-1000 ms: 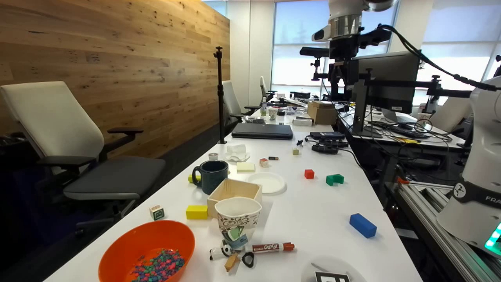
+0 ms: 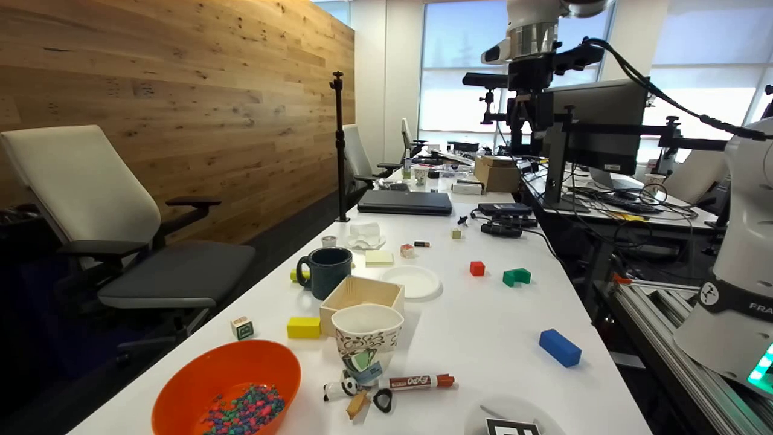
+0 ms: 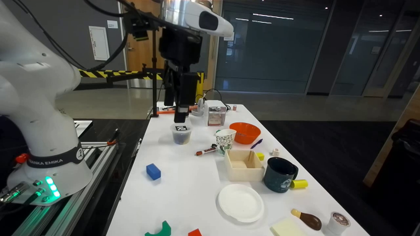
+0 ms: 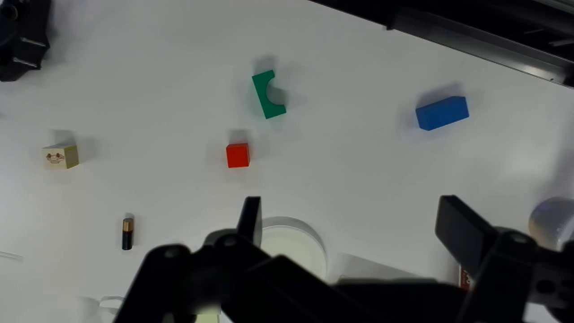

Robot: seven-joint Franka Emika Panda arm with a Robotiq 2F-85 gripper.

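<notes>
My gripper hangs high above the white table, its black fingers (image 4: 465,231) spread wide apart with nothing between them. Below it in the wrist view lie a red cube (image 4: 237,156), a green arch block (image 4: 267,96) and a blue block (image 4: 442,113), each apart from the others. A white plate (image 3: 241,203) rests in front of a pale wooden box (image 3: 244,164) in exterior view 2. A dark mug (image 3: 280,175) stands beside that box. Part of the plate is hidden behind the gripper in the wrist view.
A patterned paper cup (image 2: 368,332), a red marker (image 2: 420,381) and an orange bowl (image 2: 226,362) with small colourful pieces occupy the near table. A closed laptop (image 2: 404,202) lies farther back. The table around the blue block is clear.
</notes>
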